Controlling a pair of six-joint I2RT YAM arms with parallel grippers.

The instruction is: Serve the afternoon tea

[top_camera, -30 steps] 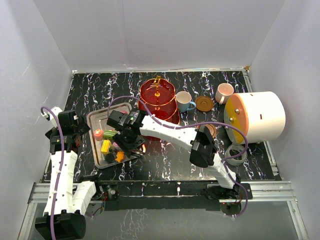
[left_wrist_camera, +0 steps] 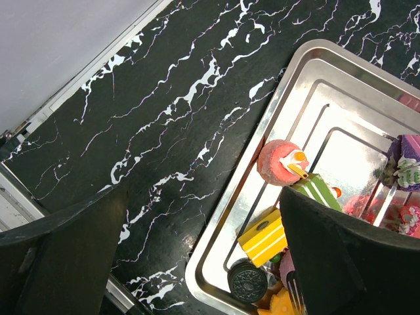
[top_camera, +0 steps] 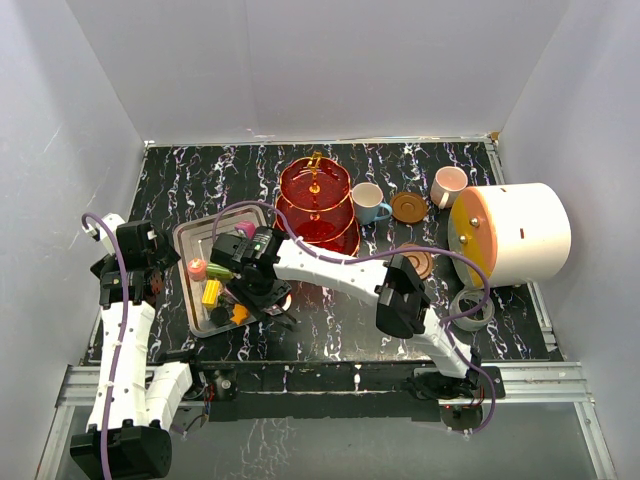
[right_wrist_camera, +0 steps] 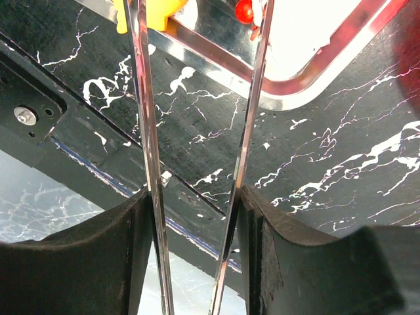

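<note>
My right gripper has metal tongs [right_wrist_camera: 146, 105] between its fingers, which touch both tong arms; the arms stand apart, their tips out of frame. In the right wrist view a red ball [right_wrist_camera: 244, 11] shows between the tong arms, by the tray's corner. A silver tray [top_camera: 183, 290] holds several toy sweets, among them a pink-topped cake [left_wrist_camera: 281, 162], a yellow block [left_wrist_camera: 264, 237] and a dark round biscuit [left_wrist_camera: 247, 282]. Left of the tray, my left gripper is open and empty. A red and gold tiered stand [top_camera: 315, 185] stands behind my right arm.
A white mug with a blue handle [top_camera: 370, 202], a pink mug [top_camera: 448, 186] and a brown coaster [top_camera: 409, 207] are at the back right. A white and orange cylinder [top_camera: 515, 235] and a tape roll [top_camera: 472, 309] occupy the right side. The front centre is clear.
My right gripper has shifted slightly right and towards the front with the tongs. More of a pink sweet shows behind it on the tray. The left arm has stayed still.
</note>
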